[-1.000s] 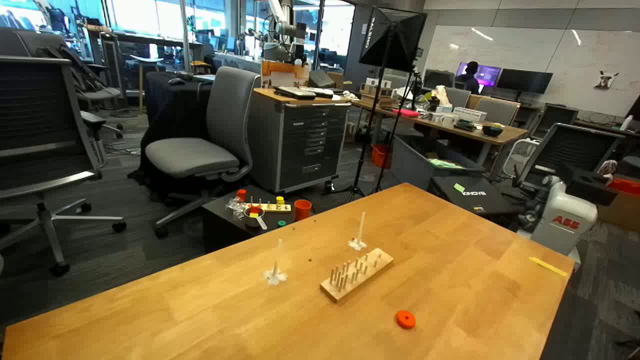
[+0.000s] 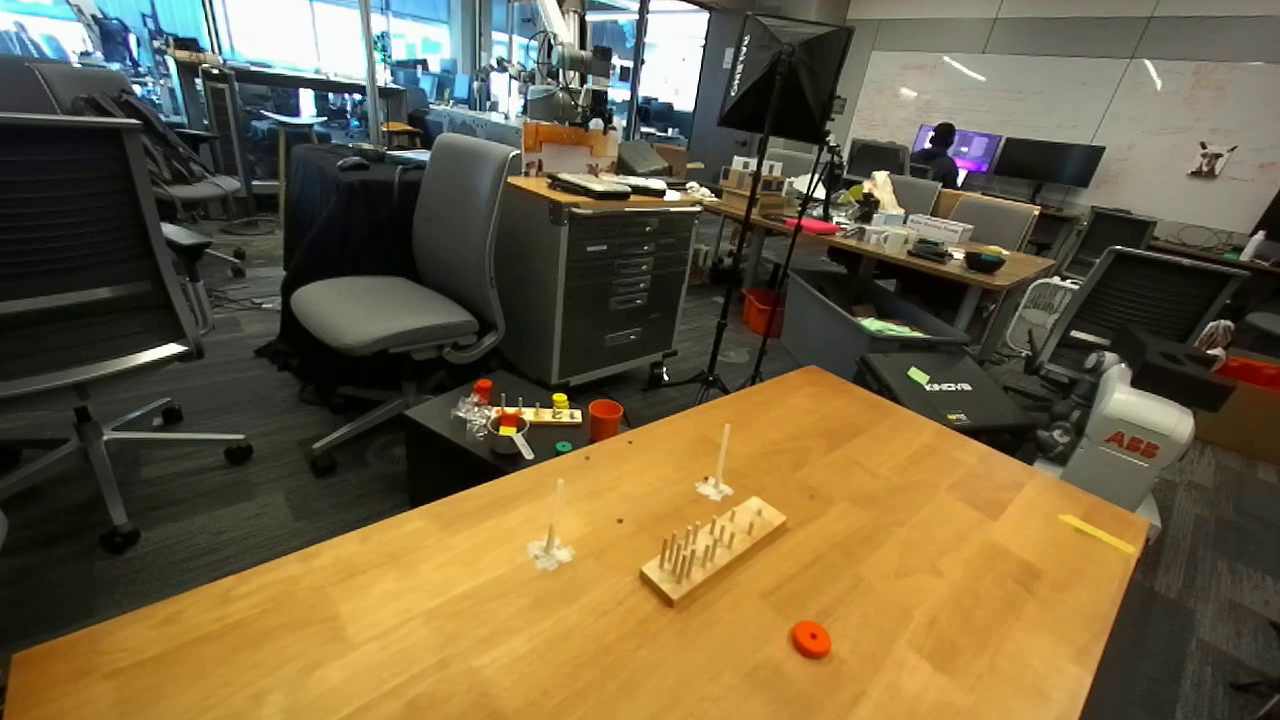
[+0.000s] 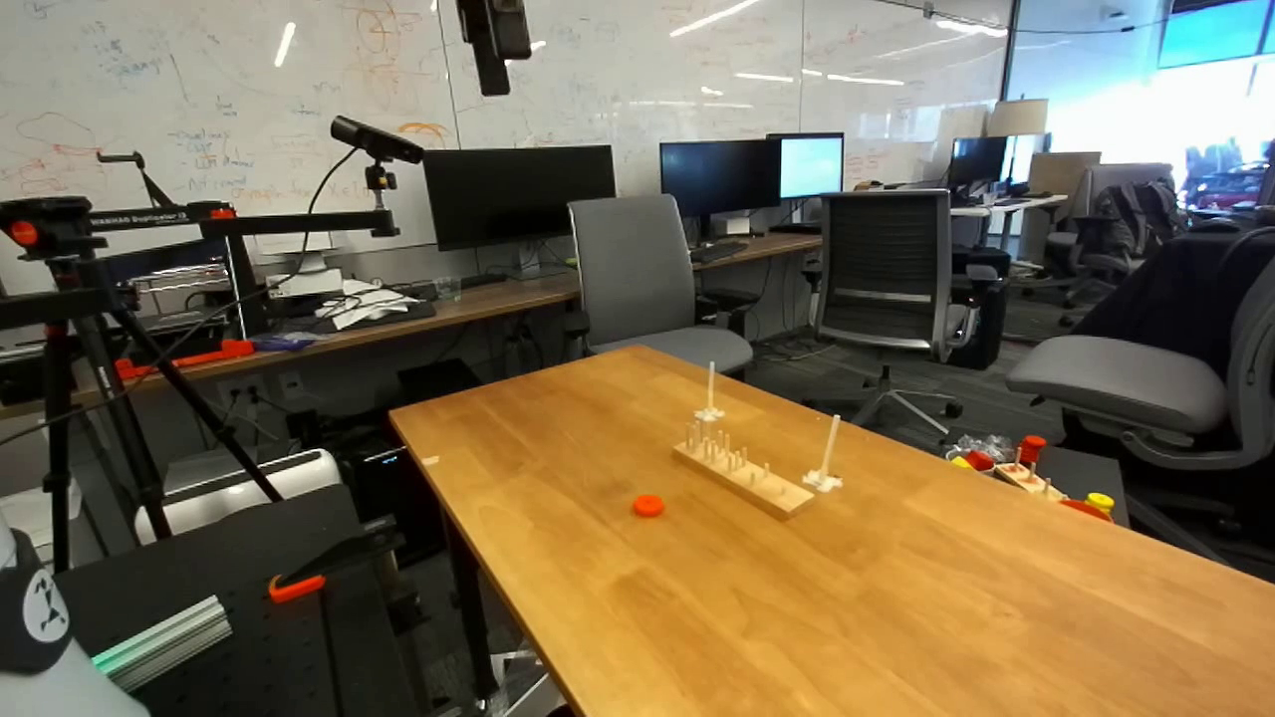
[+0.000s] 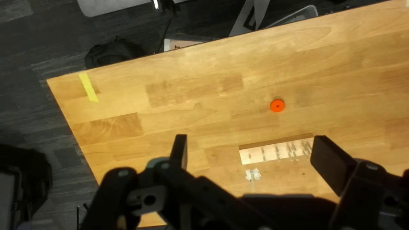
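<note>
An orange-red disc (image 2: pixel 811 638) with a small centre hole lies flat on the bare table, apart from the wooden peg board (image 2: pixel 714 552). Several thin pegs stand up from that board, and no ring shows on any of them. From the wrist view, my gripper is open high over the table, with nothing between its fingers. The disc (image 4: pixel 277 105) shows beyond the fingertips, and part of the board (image 4: pixel 274 151) is seen between them. Exterior view 2 shows the disc (image 3: pixel 647 506) beside the board (image 3: pixel 743 478); a dark piece (image 3: pixel 492 42), perhaps the gripper, hangs at its top edge.
Two upright white rods, one (image 2: pixel 554 522) left of the board and one (image 2: pixel 722 462) behind it, are fixed to the table. A yellow tape strip (image 2: pixel 1098 533) marks the right corner. Beyond the table, a low black stand (image 2: pixel 450 462) carries small toys. Most of the tabletop is clear.
</note>
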